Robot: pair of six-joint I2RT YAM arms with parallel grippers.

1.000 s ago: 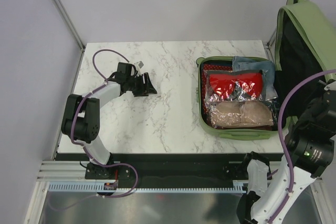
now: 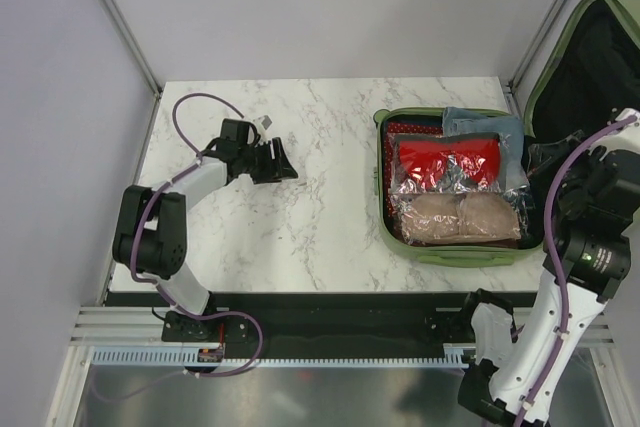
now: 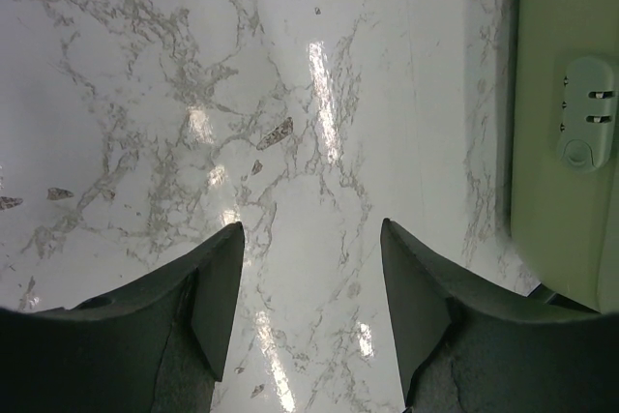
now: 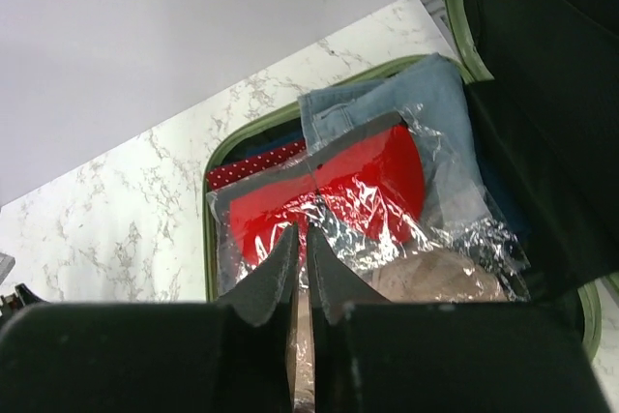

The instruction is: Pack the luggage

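A green suitcase lies open at the right of the table, holding a bagged red item, a bagged tan item, folded blue denim and red dotted cloth. Its lid stands up at the right. My right gripper hovers over the suitcase's right side, its fingertips close together with a slight gap, nothing clearly between them. My left gripper is open and empty above bare marble, left of the case, whose green side shows in the left wrist view.
The marble table is clear in its middle and left. Pale walls surround it at back and sides. The raised lid crowds the space around my right arm.
My right arm has risen slightly up the frame and leftward from the lid's side. The lid has shifted, now showing more of its dark inside. The left arm has stayed put.
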